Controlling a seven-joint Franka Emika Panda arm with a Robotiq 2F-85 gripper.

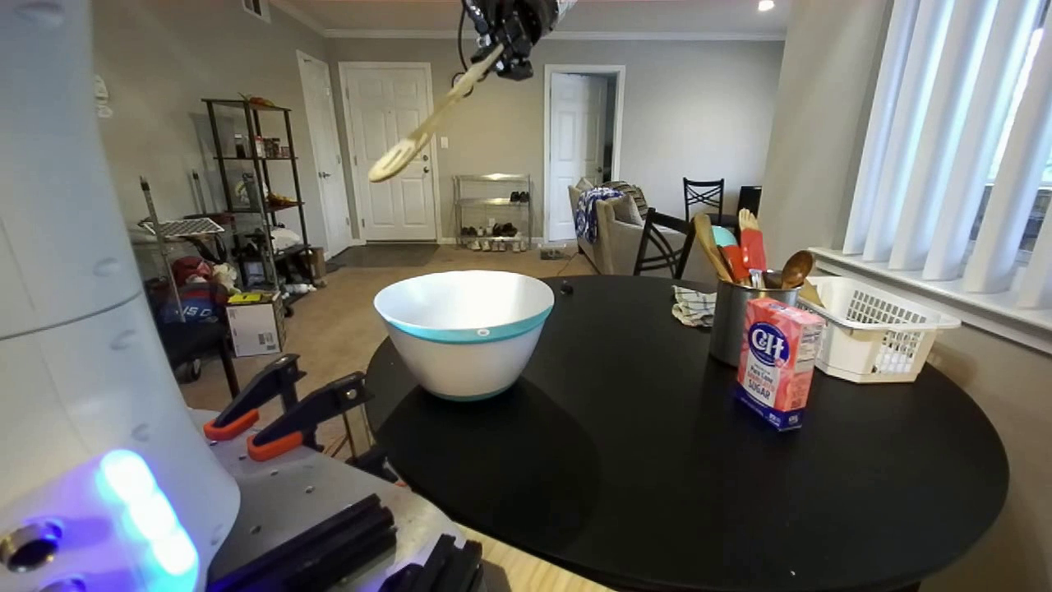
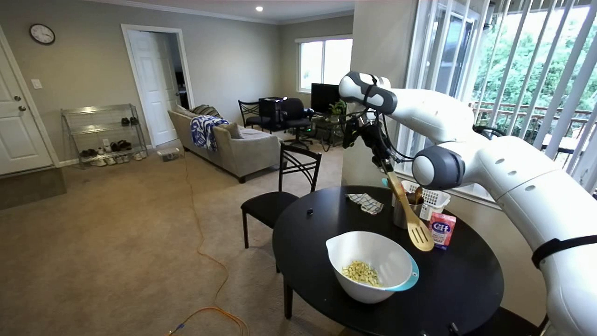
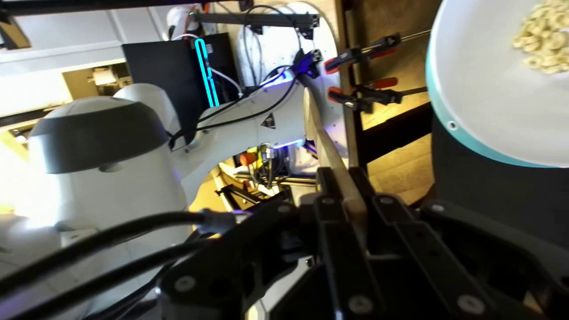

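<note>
A slotted wooden spatula (image 1: 426, 136) slants down from my gripper (image 1: 503, 57), its slotted head in the air above the height of the white bowl (image 1: 468, 340). In the wrist view the shut fingers (image 3: 333, 205) pinch the spatula's handle (image 3: 349, 197) between them. The second exterior view shows the slotted head (image 2: 419, 232) hanging clear of everything, with the gripper (image 2: 386, 167) above it. Inside the white bowl (image 2: 344, 251), which has a teal rim and stands on the black table, lies a heap of pale, small pieces (image 2: 361, 272).
On the round black table (image 1: 680, 493) stand a pink sugar box (image 1: 777, 360), a metal utensil holder (image 1: 730, 321) and a white basket (image 1: 868, 350). A checked cloth (image 2: 366, 203) lies at the back. Clamps (image 1: 306, 414) sit beside the robot's base. The table's front is clear.
</note>
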